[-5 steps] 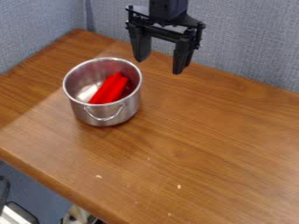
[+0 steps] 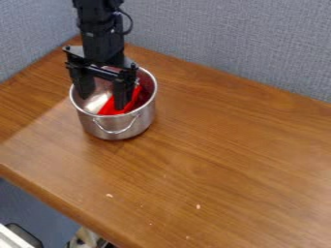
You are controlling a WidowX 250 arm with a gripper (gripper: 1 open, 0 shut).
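My black gripper is open and hangs low over the steel pot at the left of the wooden table, its fingers at or just inside the rim. In the pot lie a red object and something white, both partly hidden by the gripper. I cannot tell whether the fingers touch them.
Grey padded walls stand behind the table and at the left. The middle and right of the table are clear. The table's near left edge drops to a darker floor.
My gripper has moved left and down from above the table's back middle to over the pot. The pot looks to be in the same place.
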